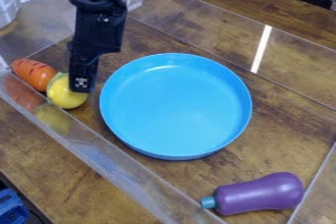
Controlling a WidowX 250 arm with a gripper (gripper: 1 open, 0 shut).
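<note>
My black gripper (82,79) points down just above and beside a yellow fruit (65,95), its tips at the fruit's upper right. The fingers look shut, with nothing clearly between them. An orange carrot (31,72) lies left of the yellow fruit. A blue plate (175,107) sits to the right of my gripper.
A purple eggplant (258,194) lies at the front right. A clear plastic wall (118,164) runs diagonally across the front left. A blue object (10,208) is at the lower-left edge. The wooden surface behind the plate is clear.
</note>
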